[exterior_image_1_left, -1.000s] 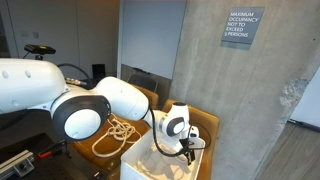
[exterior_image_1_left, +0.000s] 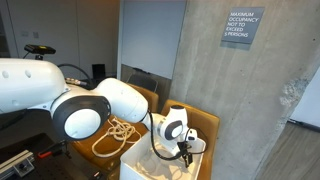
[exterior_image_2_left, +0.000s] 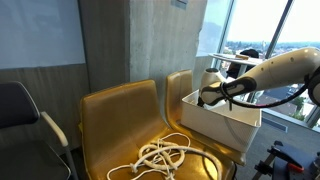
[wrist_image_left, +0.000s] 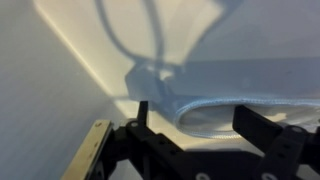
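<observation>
My gripper (exterior_image_1_left: 186, 154) points down inside a white box (exterior_image_1_left: 138, 168). In the wrist view its two black fingers stand apart, so it is open. A thin pale cord-like curve (wrist_image_left: 215, 103) runs across the gap between them; whether either finger touches it cannot be told. In exterior view 2 the arm reaches in over the box (exterior_image_2_left: 225, 127) from the right, and the box wall hides the fingertips. Loops of off-white rope (exterior_image_2_left: 165, 155) lie on a tan chair seat beside the box.
Tan chairs (exterior_image_2_left: 122, 125) stand beside the box, and a dark chair (exterior_image_2_left: 28, 140) is at the far left. A concrete wall (exterior_image_1_left: 245, 100) rises behind the chairs. Box walls surround the gripper closely.
The arm's wrist has dropped slightly inside the box. The rope on the chair and the box look unmoved.
</observation>
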